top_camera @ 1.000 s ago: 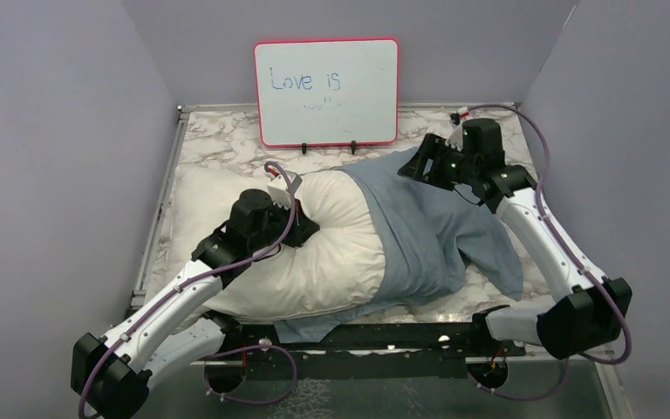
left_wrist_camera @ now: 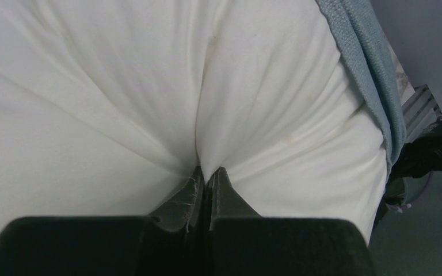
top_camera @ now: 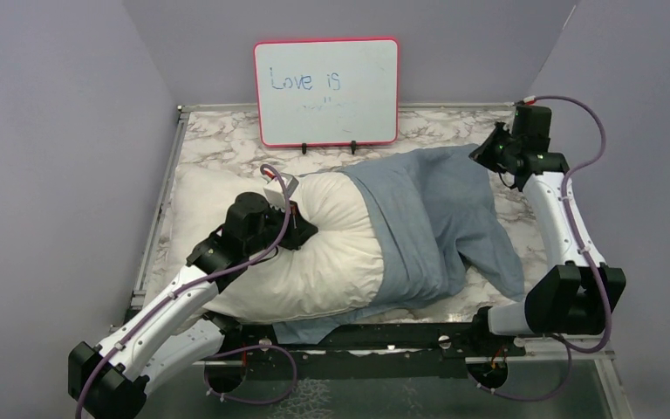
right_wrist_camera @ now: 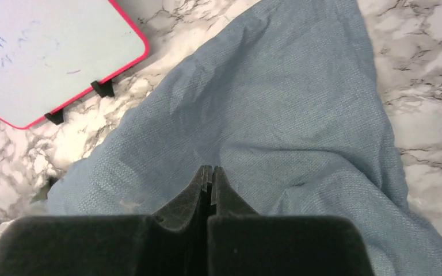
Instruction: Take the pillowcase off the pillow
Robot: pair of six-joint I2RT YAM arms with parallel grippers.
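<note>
A plump white pillow point(top_camera: 340, 262) lies on the left and middle of the table, its right end inside a blue-grey pillowcase point(top_camera: 440, 218). The case's empty part spreads flat and wrinkled to the right. My left gripper point(top_camera: 307, 237) is shut on a pinch of the white pillow; in the left wrist view folds run into the fingertips point(left_wrist_camera: 221, 187). At the far right, my right gripper point(top_camera: 478, 159) stands over the case's upper right corner. Its fingertips point(right_wrist_camera: 221, 187) meet with no cloth between them, and the pillowcase point(right_wrist_camera: 276, 109) lies flat beyond them.
A red-rimmed whiteboard point(top_camera: 326, 92) stands on black feet at the back edge. Bare marble tabletop point(top_camera: 515, 209) shows right of the case. Grey walls close in the back and sides.
My right gripper, open a second ago over the case's upper part, has shut and moved right, away from the pillow. Its fingers missed the pillowcase as they closed, and no cloth came along with them. The pillowcase lies much as before. The left gripper keeps its hold, nearly still.
</note>
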